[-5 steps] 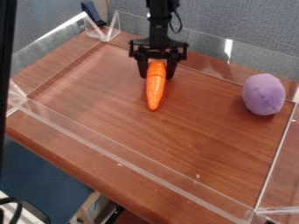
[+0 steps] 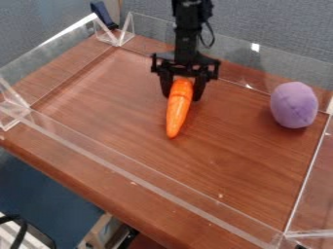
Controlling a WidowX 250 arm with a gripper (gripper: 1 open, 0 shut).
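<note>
My black gripper [image 2: 184,80] hangs from the top centre of the camera view, low over the back-middle of the wooden board. Its fingers are around the top end of an orange carrot [image 2: 178,107], which points toward the front of the board. The fingers appear closed on the carrot, though their inner faces are hidden. A purple egg-shaped object [image 2: 294,105] sits apart at the right.
Clear low walls [image 2: 138,176] border the wooden board [image 2: 130,136] on all sides. The left of the board is bare. A grey padded wall stands behind, and a dark floor shows at the lower left.
Over the last second my gripper and the carrot have moved slightly right and toward the front. The purple object has stayed in place.
</note>
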